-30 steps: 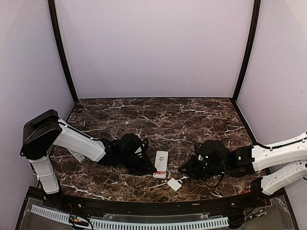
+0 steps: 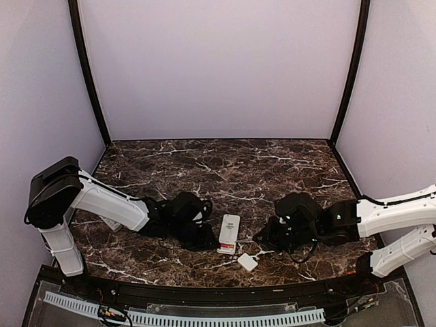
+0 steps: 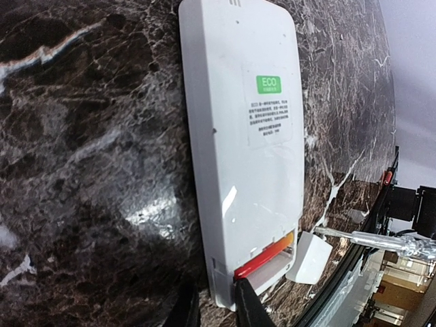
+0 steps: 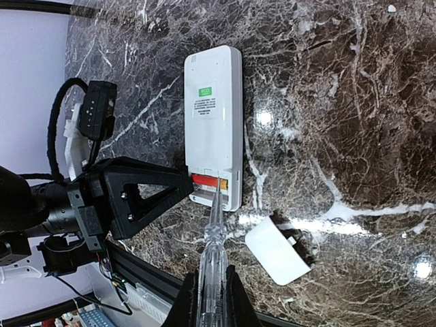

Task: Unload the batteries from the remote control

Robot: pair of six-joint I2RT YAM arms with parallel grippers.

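Observation:
The white remote point(image 2: 229, 229) point(image 3: 248, 170) point(image 4: 212, 116) lies face down on the marble table, battery bay open at its near end, with one red and orange battery point(image 3: 259, 257) point(image 4: 206, 181) inside. The detached cover point(image 2: 247, 261) point(image 4: 276, 251) lies beside it. My left gripper point(image 2: 212, 242) is low at the bay's left edge, its fingertips partly open by the remote's end. My right gripper is shut on a screwdriver with a clear handle point(image 4: 212, 269), whose metal tip sits over the battery.
Another white remote point(image 2: 109, 222) lies at the far left, mostly behind the left arm. The rear of the table point(image 2: 218, 163) is clear. The table's front edge runs close below the cover.
The right arm has shifted slightly, its wrist a little higher in the top view. The left gripper has moved very slightly; the remote and cover look unchanged.

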